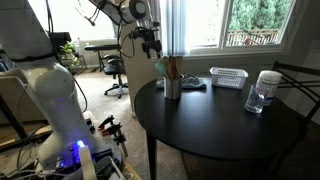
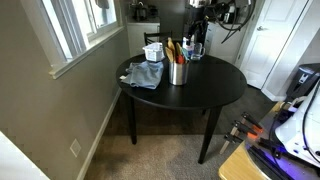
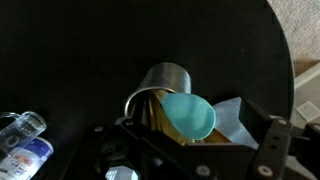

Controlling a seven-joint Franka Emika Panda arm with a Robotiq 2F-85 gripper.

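Observation:
A shiny metal canister stands upright on the round black table, holding several wooden and coloured utensils. In the wrist view the canister lies ahead of the fingers, and a turquoise utensil head shows close to the camera between them. My gripper is open, its two dark fingers spread wide at the lower edge. From the side, the gripper hangs above and to the left of the canister, apart from it. Nothing appears gripped.
A white basket sits at the table's window side, with a blue-grey cloth near the canister. A clear bottle with a white lid stands towards the far right. Much of the tabletop is bare.

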